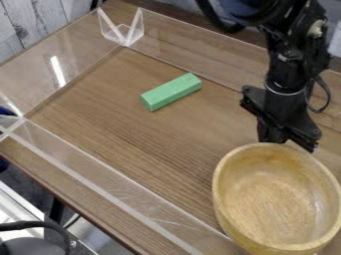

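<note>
The black gripper hangs at the right of the camera view, its fingers low over the table just behind a large tan bowl. Whether it is open or shut, and whether anything is between the fingertips, I cannot tell. A green block lies on the wooden table to the left of the gripper, apart from it.
A clear plastic piece stands at the back left. Transparent strips run along the table's left side. The middle of the table between block and bowl is clear. A dark cable shows at the lower left.
</note>
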